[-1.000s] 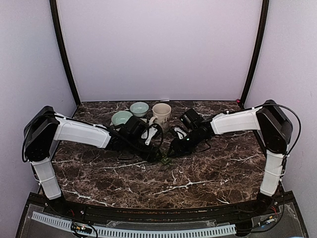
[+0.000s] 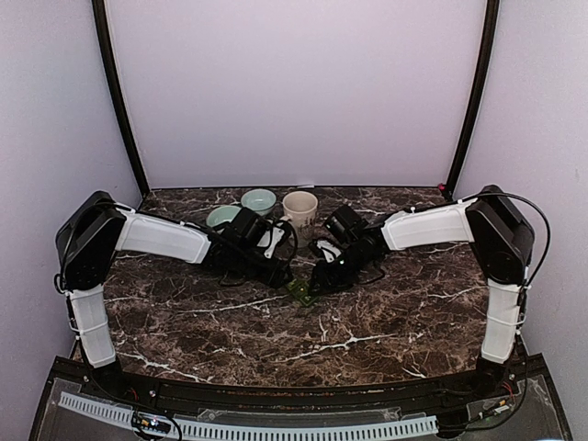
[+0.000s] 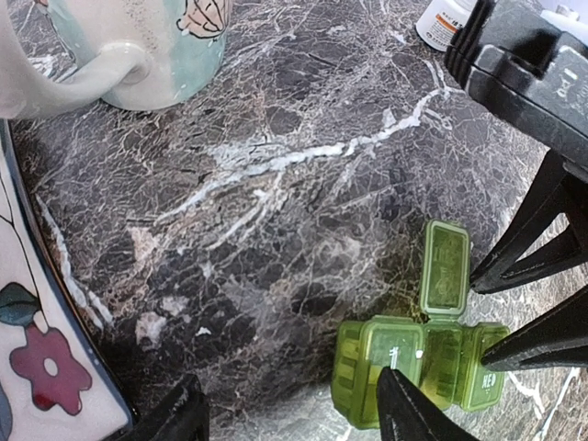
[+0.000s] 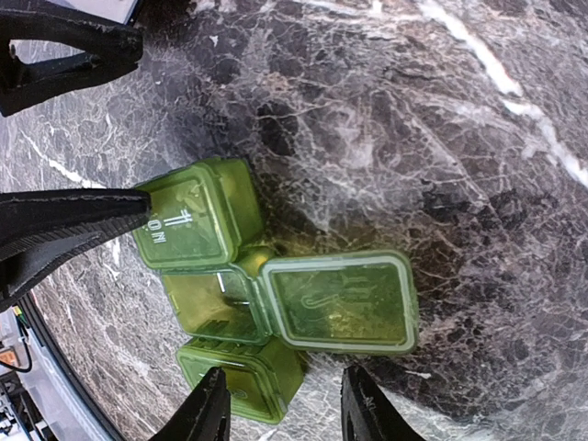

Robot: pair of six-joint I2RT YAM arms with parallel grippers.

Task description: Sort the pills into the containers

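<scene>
A green pill organizer [image 2: 303, 292] lies on the marble table between both arms, one lid [image 3: 445, 266] flipped out, with an open compartment [image 4: 207, 301] between two closed ones. My left gripper is part open beside the organizer's near compartment [image 3: 377, 372], nothing clearly held. My right gripper is part open at the organizer's edge, its fingertips low in its wrist view, nothing clearly held. I cannot make out any pills.
A mug [image 2: 299, 209] and pale bowls [image 2: 258, 200] stand at the back. A flowered tray [image 3: 55, 377] and a white bottle [image 3: 441, 20] show in the left wrist view. The front table is clear.
Both arms have shifted slightly: the left gripper back up and leftward from the organizer, the right arm a little, and more of the green organizer shows from above.
</scene>
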